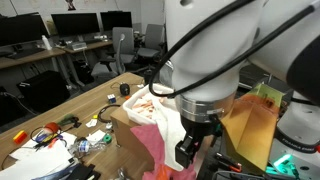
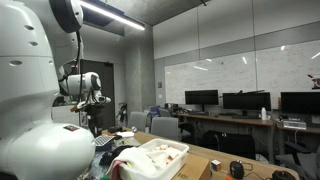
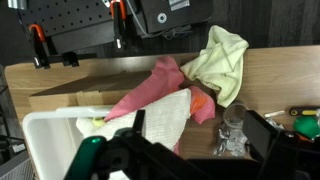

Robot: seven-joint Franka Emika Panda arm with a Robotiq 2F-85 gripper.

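My gripper stands open in the wrist view, its two dark fingers wide apart and nothing gripped between them. Below it, a white cloth (image 3: 165, 118) drapes from the white bin (image 3: 50, 143), overlapping a pink cloth (image 3: 150, 86). A pale yellow-green cloth (image 3: 222, 62) lies crumpled on the table, clear of the bin. Between these cloths is an orange-red piece (image 3: 201, 104). In exterior view 1 my arm covers much of the bin and hides the pale cloth.
A cardboard box (image 3: 70, 99) borders the bin. Clear, glass-like items (image 3: 234, 122) lie near the right finger. Cables and small tools (image 1: 85, 140) clutter the table at left in exterior view 1. Bare wood (image 3: 275, 75) shows at right.
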